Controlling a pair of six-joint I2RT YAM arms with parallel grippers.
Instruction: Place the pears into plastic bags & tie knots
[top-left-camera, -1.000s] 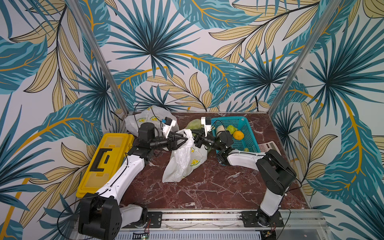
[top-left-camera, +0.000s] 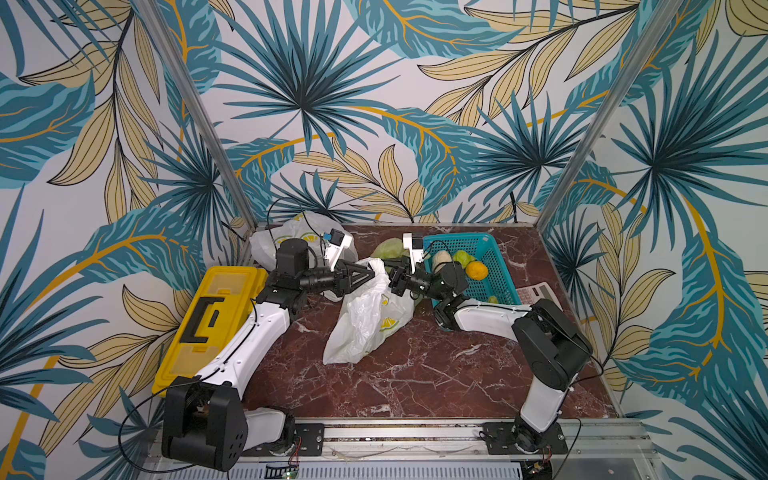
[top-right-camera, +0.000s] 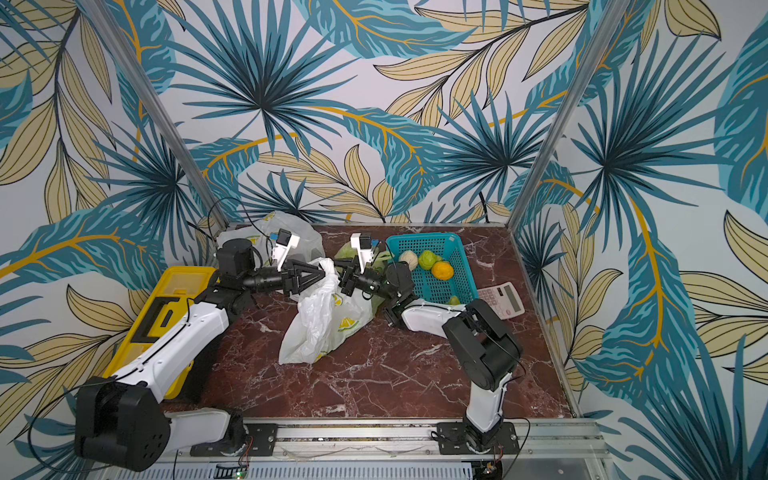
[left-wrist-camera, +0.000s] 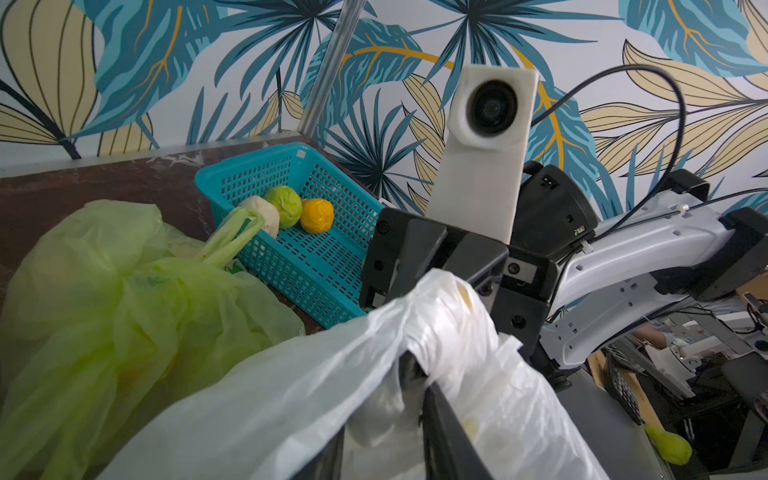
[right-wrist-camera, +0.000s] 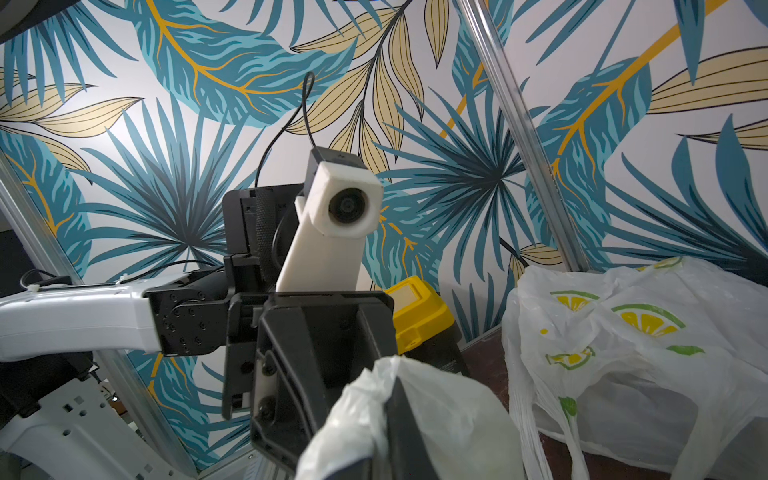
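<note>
A white plastic bag (top-left-camera: 364, 320) with yellow-green lemon prints hangs over the middle of the table, its top bunched between my two grippers. From the left, my left gripper (top-left-camera: 366, 277) reaches the bunched neck; its fingers (left-wrist-camera: 440, 436) stand apart with bag film around them. Opposite it, my right gripper (top-left-camera: 394, 274) is at the same neck, and the film covers its fingertips, so it is hard to tell whether it is open or shut. Both are close together in the right wrist view, where the bag (right-wrist-camera: 468, 416) drapes over dark fingers. Any pear inside the bag is hidden.
A teal basket (top-left-camera: 505, 280) at the right holds several fruits. A knotted green bag (left-wrist-camera: 144, 320) lies beside it. Another white lemon-print bag (right-wrist-camera: 640, 336) lies at the back left, near a yellow toolbox (top-left-camera: 216, 320). A calculator (top-right-camera: 504, 301) rests at right. The front table is clear.
The right arm has barely moved.
</note>
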